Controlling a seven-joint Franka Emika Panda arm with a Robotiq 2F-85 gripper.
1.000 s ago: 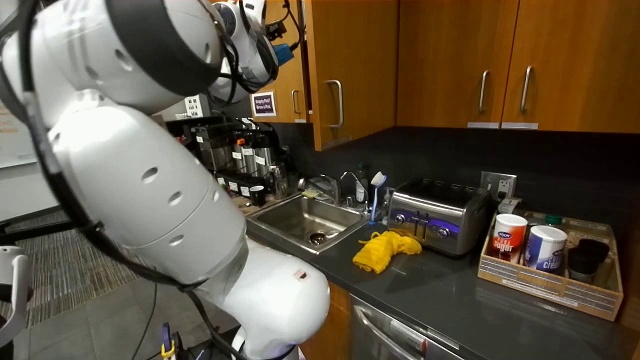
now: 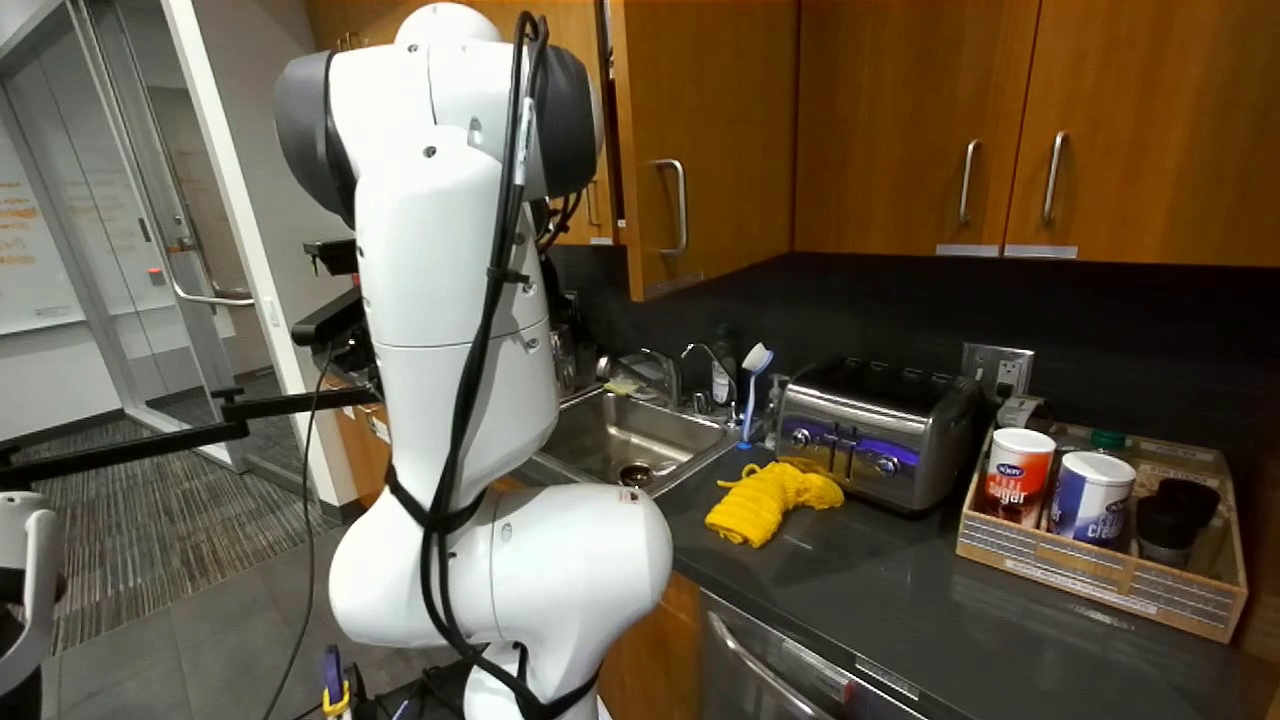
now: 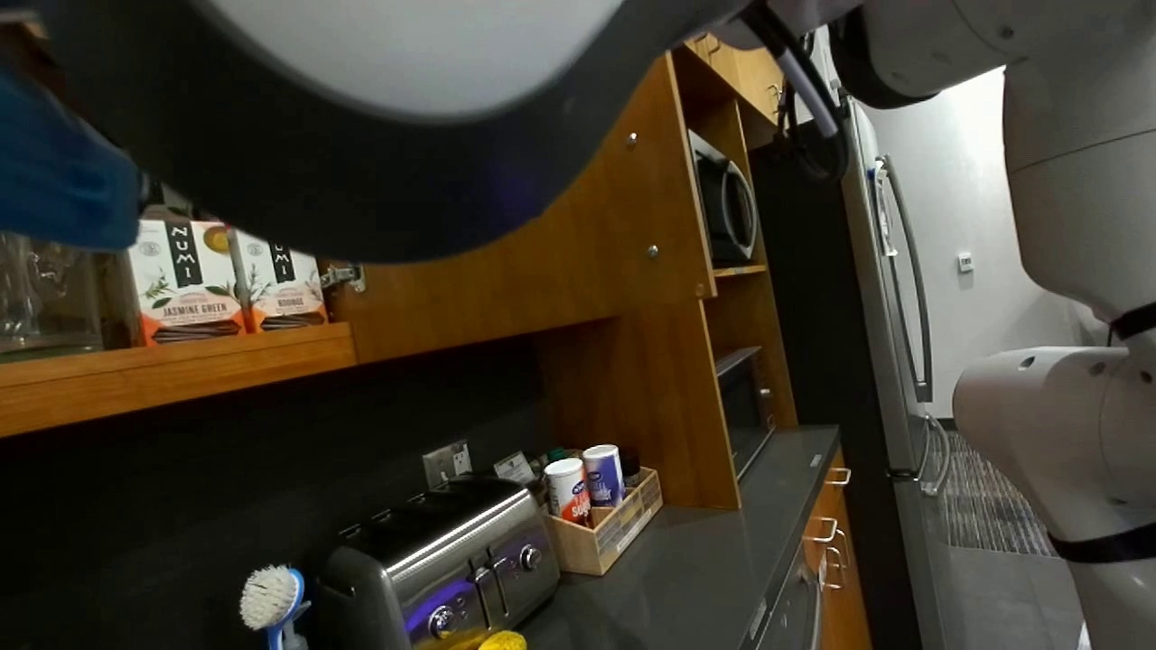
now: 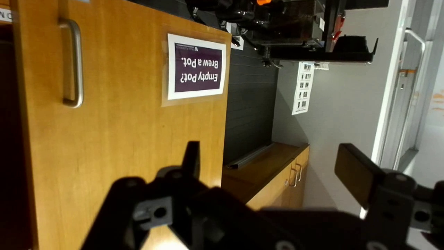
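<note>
My gripper stands open in the wrist view, its dark fingers wide apart and nothing between them. Past the left finger is a wooden cabinet door (image 4: 125, 125) with a metal handle (image 4: 76, 62) and a purple sign (image 4: 197, 68). In exterior view 1 the white arm (image 2: 462, 264) stands upright in front of the sink (image 2: 624, 438), and my fingers cannot be made out there. An upper cabinet door (image 2: 720, 144) hangs open to the right of the arm. Exterior view 2 shows tea boxes (image 3: 186, 276) on an open shelf (image 3: 184, 368).
On the counter (image 2: 864, 570) are a yellow cloth (image 2: 774, 502), a toaster (image 2: 882, 432) and a box (image 2: 1080, 564) holding a sugar canister (image 2: 1017, 478) and a creamer canister (image 2: 1092, 494). A blue-handled brush (image 2: 752, 390) stands by the sink. The counter's front stretch is clear.
My arm has swung from a leftward lean to upright. It now covers the coffee area and part of the sink, and the hand no longer shows beside the open cabinet door. Counter objects are unmoved.
</note>
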